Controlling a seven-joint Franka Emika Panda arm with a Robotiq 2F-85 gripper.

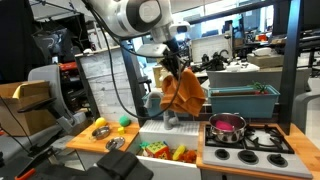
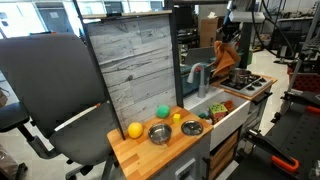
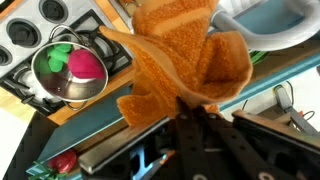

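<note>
An orange cloth (image 1: 182,92) hangs in folds from my gripper (image 1: 180,66), which is shut on it high above the counter by the sink. In the wrist view the cloth (image 3: 185,60) fills the middle and reaches up to the dark fingers, hiding much of what lies below. Exterior view 2 has the cloth (image 2: 228,54) small, at the far end of the counter. My fingertips are too small in the exterior views to make out singly.
A pot (image 1: 227,127) with pink and green things inside stands on the stove (image 1: 250,148). The sink basin (image 1: 168,150) holds colourful items. A faucet (image 2: 197,73) rises behind it. A blue-green shelf (image 1: 238,102) runs along the back. Bowls (image 2: 160,133) stand at the counter's other end.
</note>
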